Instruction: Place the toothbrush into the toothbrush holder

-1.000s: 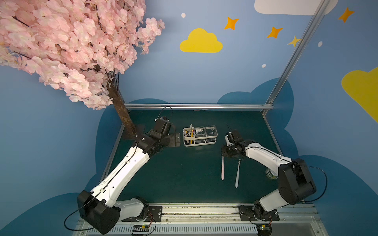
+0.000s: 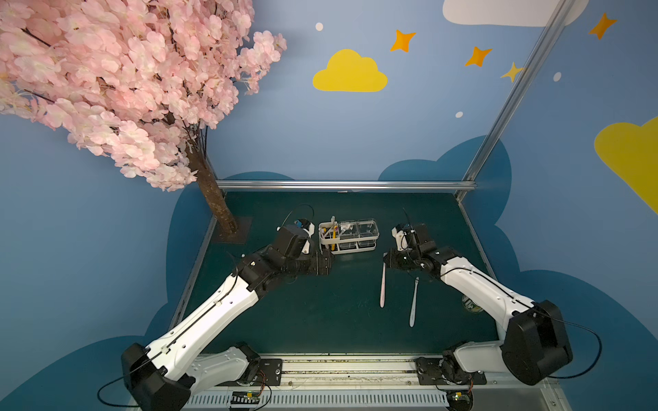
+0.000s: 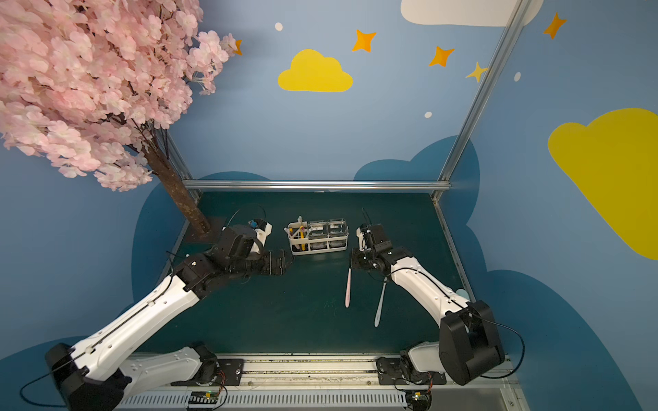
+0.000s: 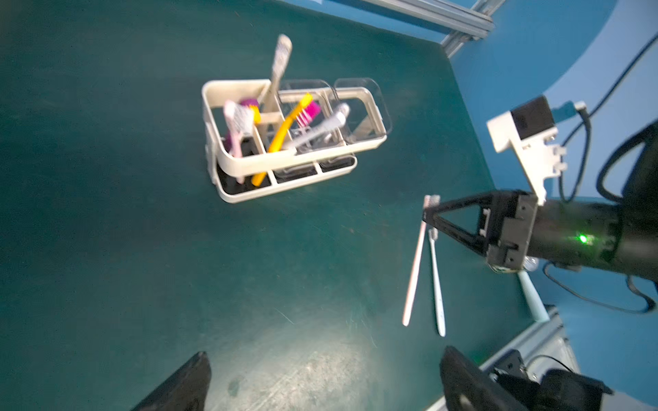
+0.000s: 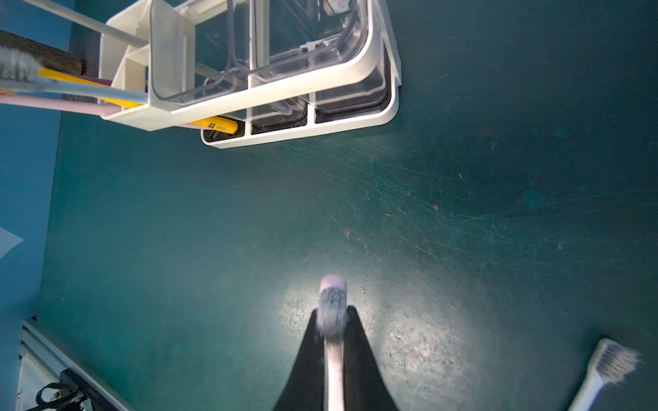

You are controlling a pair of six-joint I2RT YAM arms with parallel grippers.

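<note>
My right gripper is shut on a pink toothbrush (image 2: 383, 287), gripping it just below the bristled head. In the left wrist view the brush's handle (image 4: 414, 281) slants down from the fingertips, raised off the table. The white toothbrush holder (image 4: 257, 163) stands left of the right gripper, several brushes leaning in its left compartments. My left gripper is wide open and empty, its dark fingers (image 4: 179, 383) at the lower edge of its own view. From above, the left gripper (image 3: 288, 261) is just left of the holder (image 3: 318, 248).
A pale toothbrush (image 2: 413, 304) lies on the table right of the pink one. Clear cups (image 5: 315, 41) sit in the holder's right part. A tree's base (image 2: 234, 231) occupies the back left corner. The front middle of the table is bare.
My right gripper has carried the pink toothbrush slightly up and left, nearer the holder.
</note>
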